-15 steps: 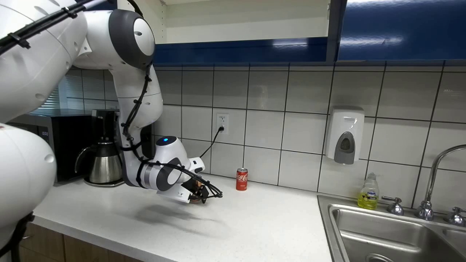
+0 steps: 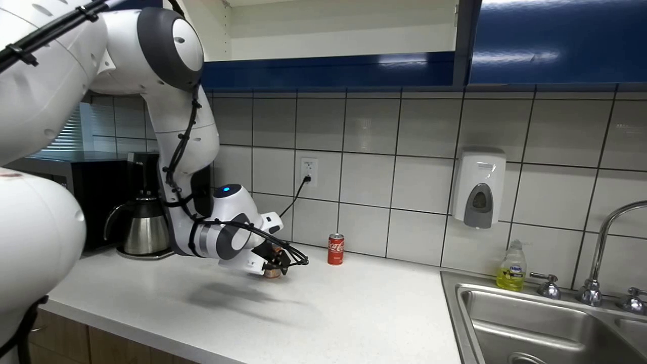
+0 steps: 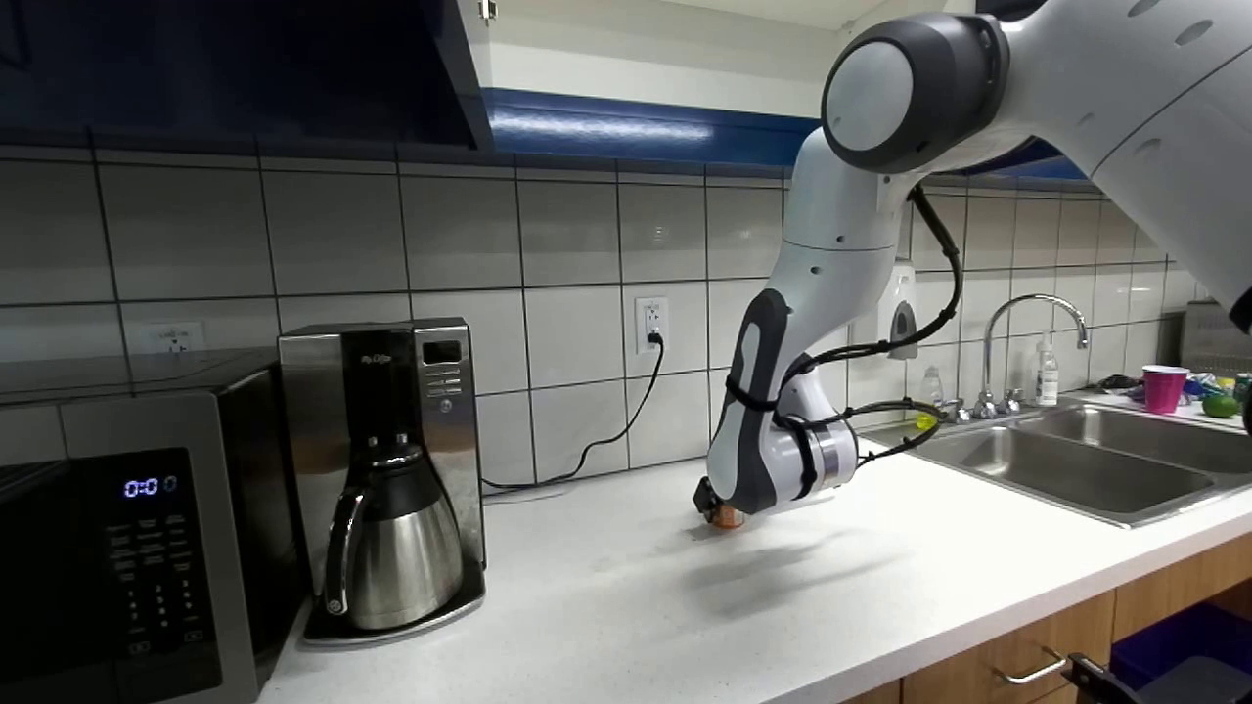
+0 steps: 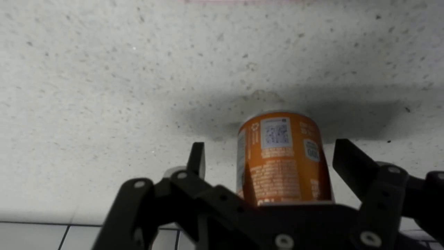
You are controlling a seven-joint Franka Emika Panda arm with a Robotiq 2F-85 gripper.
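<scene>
An orange can [image 4: 276, 160] with printed labels stands on the counter, between the spread fingers of my gripper in the wrist view. The fingers are open. Clear counter shows between the can and the left finger; the gap on the right side looks narrower. Black gripper parts hide the can's near end. From exterior view 1, only the lower part of the can [image 2: 272, 273] peeks out under my gripper [image 2: 277, 261]. In exterior view 2 the can [image 3: 729, 516] is mostly behind the wrist.
A red Coca-Cola can [image 2: 335, 249] stands right of my gripper near the tiled wall. The coffee maker [image 3: 464, 411] and microwave [image 3: 223, 469] are on the left. A steel sink [image 2: 452, 297] with dish soap [image 2: 512, 270] lies right. Counter in front is clear.
The arm has shifted slightly up and left in exterior view 1, and more of the orange can's lower part shows beneath my gripper. The red can has not moved.
</scene>
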